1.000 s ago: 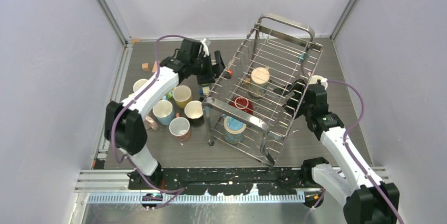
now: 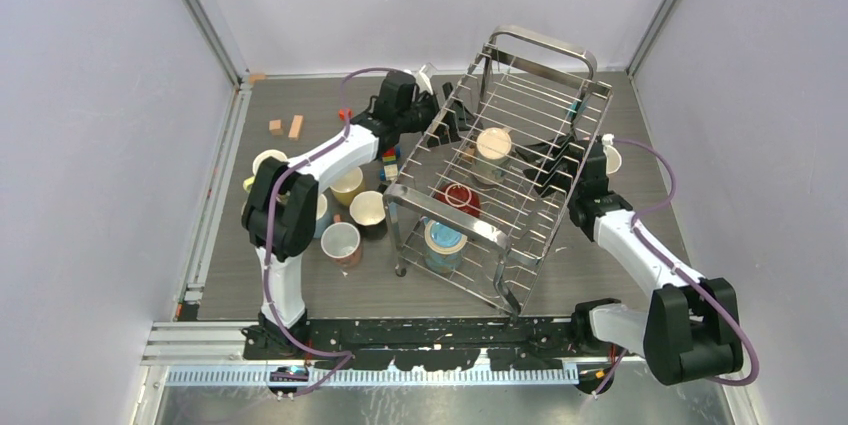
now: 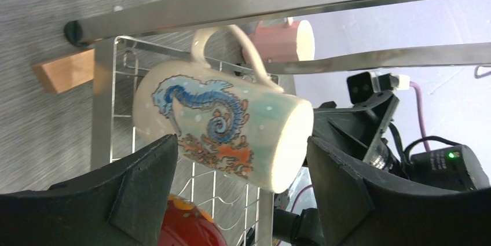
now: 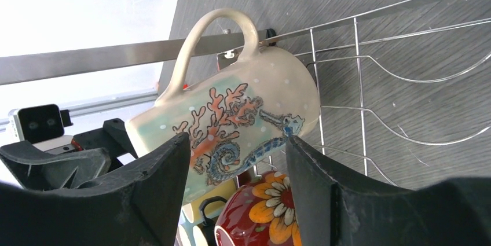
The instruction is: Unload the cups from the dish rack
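Note:
A cream mug with a seahorse and coral design [image 3: 220, 124] [image 4: 226, 124] stands upside down in the metal rack [image 2: 530, 105]. My left gripper [image 2: 452, 125] reaches in from the rack's left side, fingers open on either side of the mug's near part. From the right side, my right gripper [image 2: 535, 163] faces the same mug with its fingers apart, nothing gripped. A red flowered mug [image 4: 260, 217] [image 2: 458, 203] and a blue mug [image 2: 445, 250] also lie in the rack.
Several cups [image 2: 341, 243] stand on the floor left of the rack, with toy bricks [image 2: 389, 167] and wooden blocks [image 2: 296, 127]. A pink mug [image 3: 278, 41] is beyond the rack on the right. White walls enclose the area.
My left arm has moved right and its gripper now reaches into the rack. My right arm has moved toward the back.

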